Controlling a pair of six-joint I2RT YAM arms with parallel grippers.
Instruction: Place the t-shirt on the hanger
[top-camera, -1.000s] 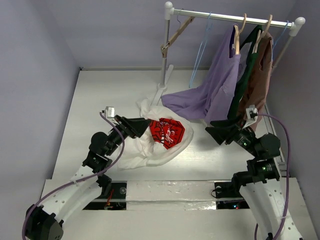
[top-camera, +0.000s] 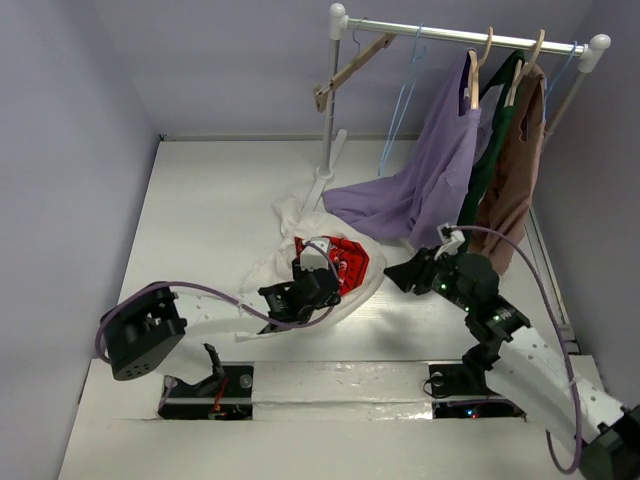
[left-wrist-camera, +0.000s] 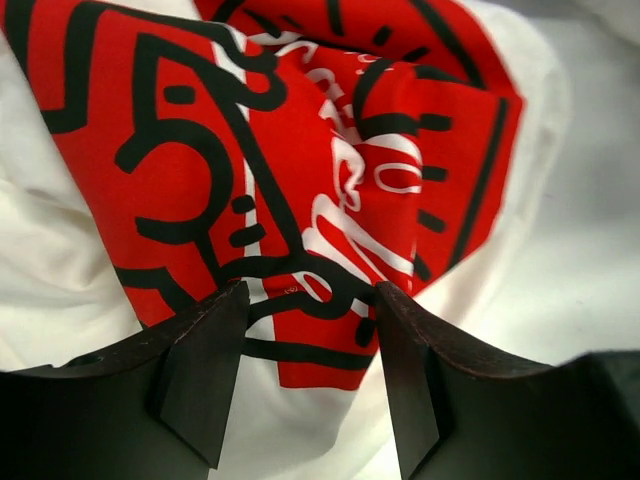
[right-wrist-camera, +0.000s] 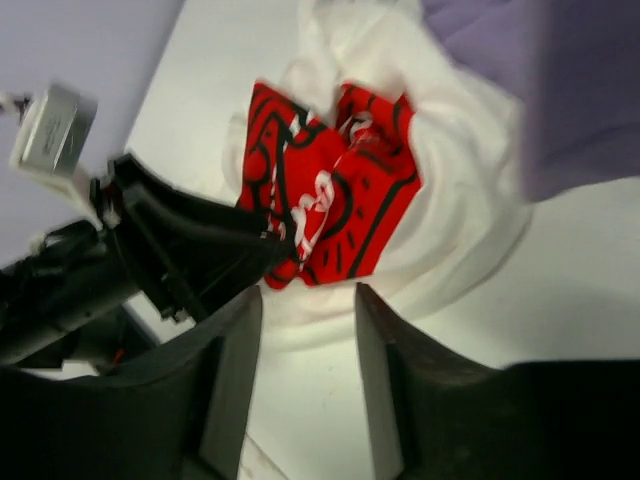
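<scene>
The white t shirt lies crumpled on the table, its red print with black and white lettering folded up in the middle. My left gripper points down just over that print, fingers apart with fabric beneath and between them. In the right wrist view the left gripper's dark body covers part of the shirt. My right gripper hangs open to the right of the shirt, its fingers apart and nothing held.
A rail at the back carries a wooden hanger, blue hangers and purple, green and brown garments. The purple garment drapes onto the table beside the shirt. Table space is clear at the left.
My left gripper has moved right and down onto the red print. The right gripper has shifted down and left, toward the shirt.
</scene>
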